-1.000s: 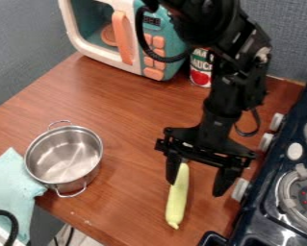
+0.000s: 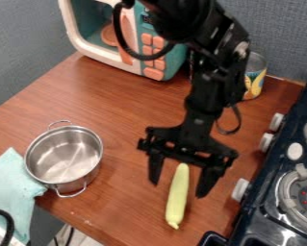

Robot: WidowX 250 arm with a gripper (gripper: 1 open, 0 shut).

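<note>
My black gripper [image 2: 180, 173] hangs over the wooden table with its fingers spread open, above the upper end of a pale yellow, elongated object [image 2: 176, 202] that looks like corn or a similar vegetable. Nothing shows held between the fingers. The object lies lengthwise toward the front edge, between a steel pot and a black stove.
The steel pot [image 2: 64, 157] sits left, beside a light blue cloth [image 2: 11, 187]. The stove [image 2: 276, 207] lines the right. A toy microwave [image 2: 89, 34] and a can [image 2: 253, 79] stand at the back. The left-middle table is clear.
Over the last second my arm has shifted left, uncovering the can at the back. The yellow object has not moved.
</note>
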